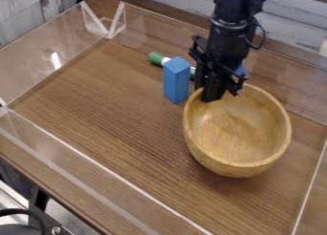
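A black robot arm comes down from the top to my gripper point(205, 86), which is at the upper-left rim of a yellow oval bowl point(236, 143). Whether its fingers hold the rim is hard to tell. A blue block point(177, 81) stands upright just left of the gripper.
A small green object point(159, 59) lies behind the blue block. Another blue item is partly visible behind the arm on the right. The left and front of the wooden table are clear, with a white border at the left edge.
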